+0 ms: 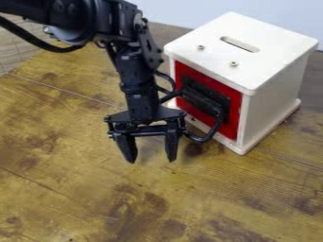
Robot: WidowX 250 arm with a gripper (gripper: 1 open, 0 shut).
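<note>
My black gripper [149, 144] hangs low over the wooden floor in the middle of the camera view, its two fingers apart with nothing between them. Just to its right stands a white wooden box [271, 95] with a slot and bolts on top. The box's front has a red panel [240, 138] with a dark plate and a black curved bar or cable in front of it, close behind my gripper.
The wooden floor [76, 180] is clear to the left and in front. A pale wall [278, 14] stands behind the box. The arm reaches in from the upper left.
</note>
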